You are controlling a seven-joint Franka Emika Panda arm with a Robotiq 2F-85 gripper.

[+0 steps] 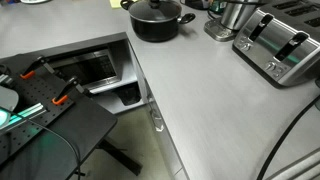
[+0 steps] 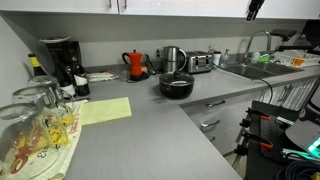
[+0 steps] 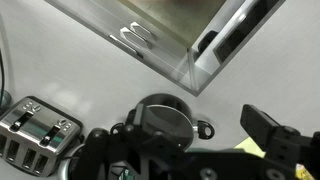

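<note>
High up at the top right of exterior view 2, my gripper [image 2: 253,13] hangs above the counter, clear of everything on it. In the wrist view the gripper is open, its dark fingers spread apart with nothing held between them. Below it the black lidded pot [image 3: 168,118] shows, partly covered by a finger. The same pot [image 1: 157,18] stands on the grey counter in exterior view 1, lid on. A silver toaster [image 1: 280,43] is to its right, also visible at the lower left of the wrist view [image 3: 38,135].
A red moka pot [image 2: 134,65], a steel kettle [image 2: 173,58], bottles and a coffee maker line the wall. Glass jars [image 2: 22,140] stand at left, near a yellow sheet [image 2: 103,110]. Cabinet handles [image 3: 132,40] show below the counter edge. Counter front is clear.
</note>
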